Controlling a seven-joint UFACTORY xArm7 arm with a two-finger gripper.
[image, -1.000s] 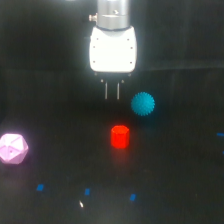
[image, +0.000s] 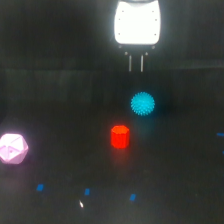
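My gripper (image: 136, 65) hangs at the top of the camera view, its two thin fingers pointing down and set apart, so it is open with an empty gap between them. Below and slightly right of the fingertips is a round blue, bumpy ball (image: 143, 104). A red block (image: 120, 136) with a faceted outline stands nearer the camera, a little left of the ball. Far to the left lies a pale pink faceted ball (image: 13, 148). None of the three touches the gripper.
Small blue marks, such as one at the lower left (image: 40, 187) and one near the bottom middle (image: 132, 197), dot the dark surface. A tiny white mark (image: 81, 204) shows near the front. Much of the surface between the objects is bare.
My gripper has moved right and up in the picture, from left of the blue ball to above it. The finger gap looks about the same. All three objects have stayed put.
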